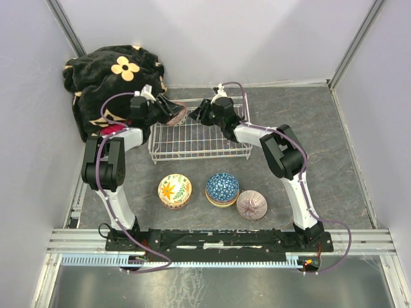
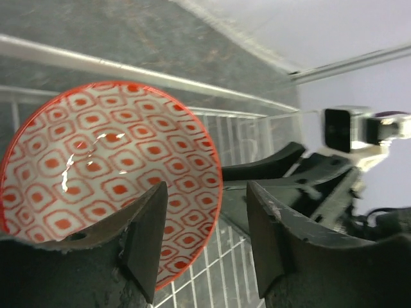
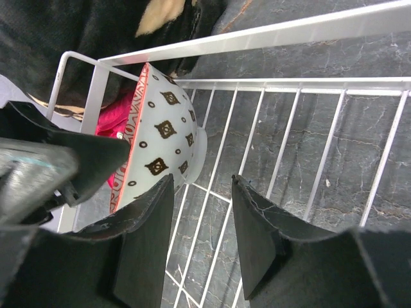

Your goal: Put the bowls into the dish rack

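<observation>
A red-rimmed bowl (image 1: 178, 115) with a patterned inside stands tilted on its side at the left end of the white dish rack (image 1: 199, 153). The right wrist view shows its white outside (image 3: 164, 131) and foot against the wires. My left gripper is open at the bowl's rim, its fingers apart and not clamped on it. Over the rack's middle, my right gripper is open and empty, to the right of the bowl. In front of the rack sit a floral bowl stack (image 1: 174, 190), a blue-topped stack (image 1: 223, 188) and a striped bowl (image 1: 252, 205).
A dark flowered cushion (image 1: 106, 80) lies close to the rack's back left corner. Both grippers are near each other over the rack. The rack's middle and right wires are empty, and the grey table (image 1: 308, 115) is clear on the right.
</observation>
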